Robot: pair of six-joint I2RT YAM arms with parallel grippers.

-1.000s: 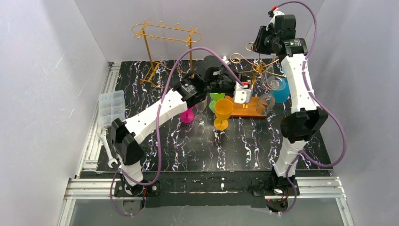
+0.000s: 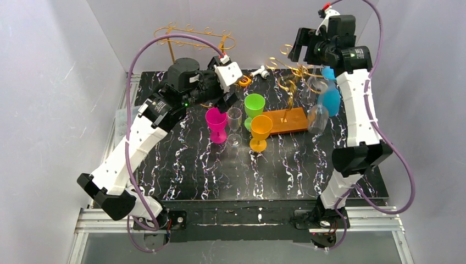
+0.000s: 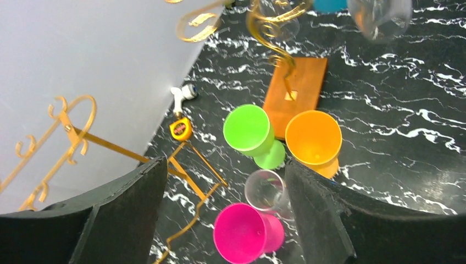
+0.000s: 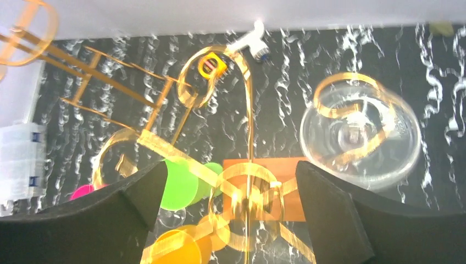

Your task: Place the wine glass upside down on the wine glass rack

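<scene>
The gold wine glass rack (image 2: 289, 88) rises from a wooden base (image 2: 299, 121) at the right of the table. A clear glass (image 2: 317, 119) and a blue glass (image 2: 331, 102) hang upside down at its right side. In the right wrist view, the clear glass (image 4: 329, 132) appears under a gold loop. My right gripper is open above the rack, nothing between its fingers. Left of the rack, my left gripper also stands open and empty, above the pink goblet (image 3: 233, 231) and nearby cups. The exact seating of the clear glass's stem is blurred.
Green (image 2: 254, 103) and orange (image 2: 261, 126) goblets and a clear flute (image 2: 234, 118) stand left of the base. Another gold stand (image 2: 181, 41) is at the back left, near the left arm. The front of the table is clear.
My left gripper has moved left, away from the rack. The right gripper's fingers have parted, and it has shifted slightly right. The rack and hanging glasses have swayed.
</scene>
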